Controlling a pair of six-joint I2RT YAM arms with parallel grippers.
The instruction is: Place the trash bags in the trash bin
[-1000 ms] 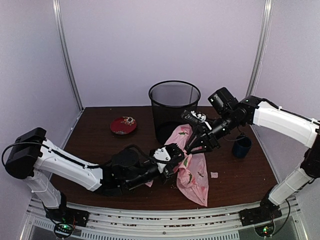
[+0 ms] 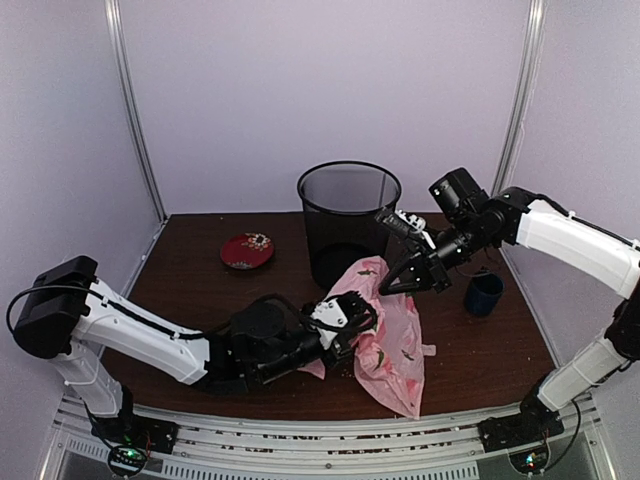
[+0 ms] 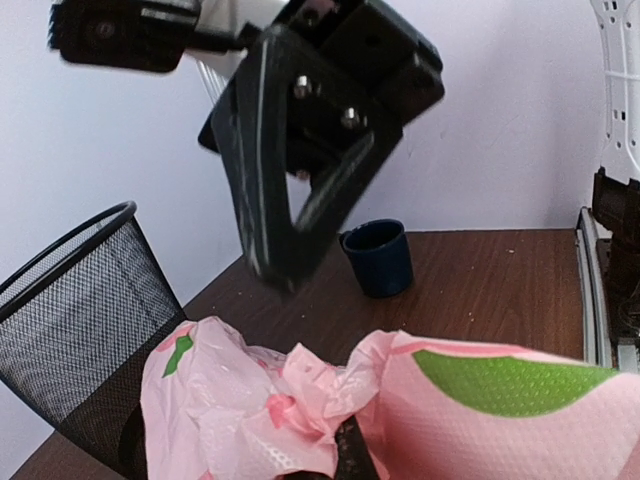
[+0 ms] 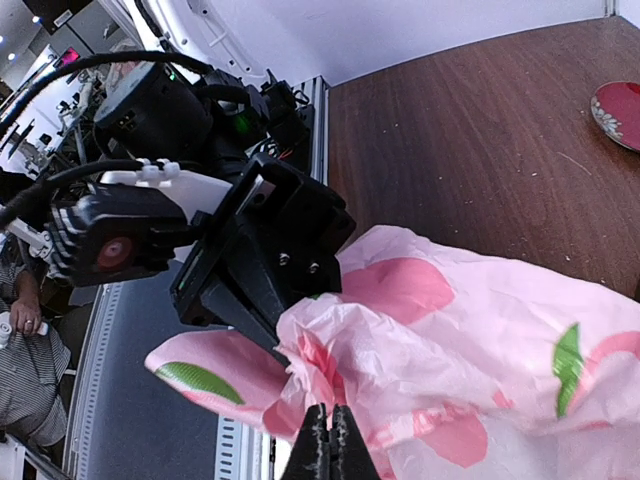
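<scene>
A thin pink plastic bag [image 2: 397, 350] with green and darker pink patches hangs crumpled over the table in front of the black mesh bin [image 2: 345, 225]. My left gripper [image 2: 368, 318] is shut on the bag; in the left wrist view, bunched plastic [image 3: 310, 400] rises around its fingertips and mostly hides them. In the right wrist view the bag [image 4: 500, 340] spreads out from the left fingers [image 4: 262, 300]. My right gripper is shut with nothing seen between its tips, above and beside the bag. The bin stands upright, open at the top.
A red patterned plate [image 2: 246, 251] lies left of the bin. Toward the right edge stands a dark blue mug [image 2: 483, 294], near the right arm. A small pale pink piece [image 2: 429, 350] shows beside the bag. Table at left is clear except for the red plate.
My right gripper has lifted and drawn slightly back from the left gripper, and its fingers have come together. The left gripper, still on the bag, has moved slightly right.
</scene>
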